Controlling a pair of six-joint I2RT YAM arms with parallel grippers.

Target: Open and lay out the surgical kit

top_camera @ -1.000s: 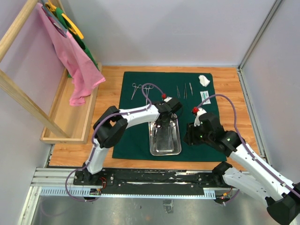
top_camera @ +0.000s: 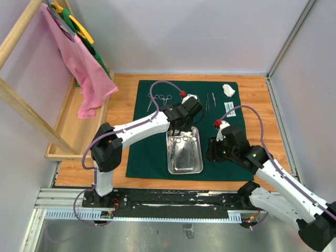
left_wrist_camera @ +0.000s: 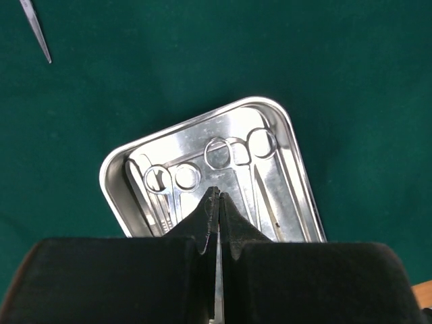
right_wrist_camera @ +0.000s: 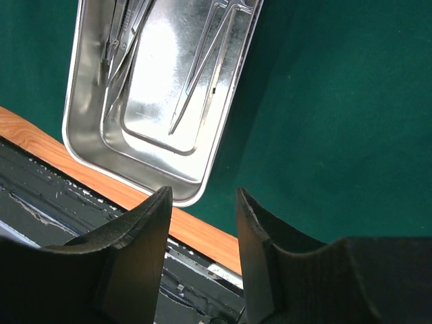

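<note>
A steel tray [top_camera: 185, 163] holding several scissor-like instruments [left_wrist_camera: 187, 177] sits on a dark green cloth [top_camera: 142, 163]. My left gripper hangs over the tray's upper part, shut, with nothing visible between its tips. Above the tray, more instruments [top_camera: 207, 102] are laid out in a row, with a white packet [top_camera: 230, 109] and a white wad [top_camera: 228, 90] at the right. My right gripper is over the cloth by the tray's lower right, open and empty.
A wooden rack [top_camera: 23, 111] with a pink cloth [top_camera: 84, 73] hanging stands at the left. Bare green cloth lies left and right of the tray. Walls bound the back and right.
My left arm has risen and stretched slightly, its gripper lifting from low over the tray. The right arm and the laid-out instruments look unchanged.
</note>
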